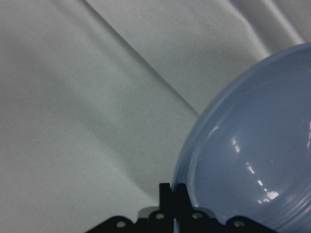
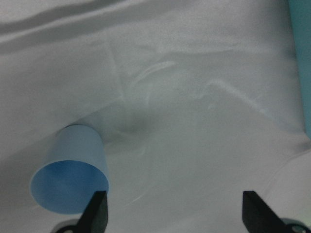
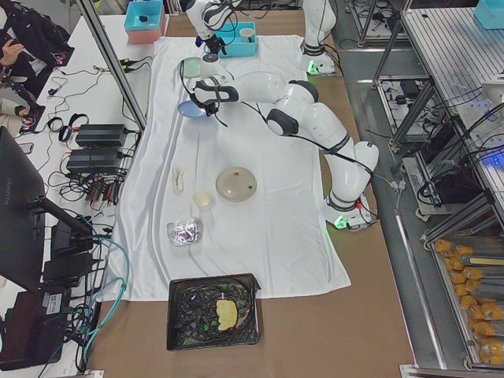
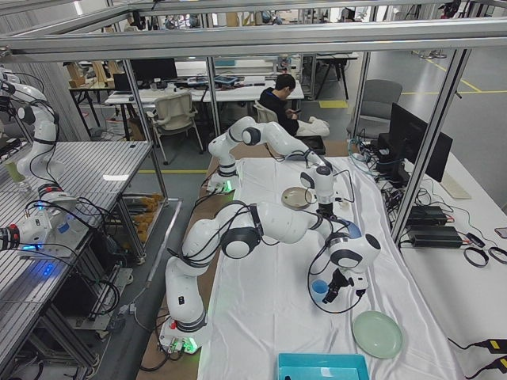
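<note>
My left gripper is shut on the rim of a blue plate (image 1: 248, 141), which also shows in the left camera view (image 3: 189, 109). My right gripper is open above the white cloth, with nothing between its fingers; a blue cup (image 2: 68, 174) stands just beside it, and the edge of a turquoise bin (image 2: 300, 58) shows to its right. In the right camera view the right arm's gripper hangs by that cup (image 4: 320, 290).
A green plate (image 4: 377, 334) lies near the bin. A beige plate (image 3: 236, 183), pale cup (image 3: 201, 199), shiny packet (image 3: 184, 231) and small pale item (image 3: 178, 179) lie further along the cloth. A black tray (image 3: 189, 331) sits at the end.
</note>
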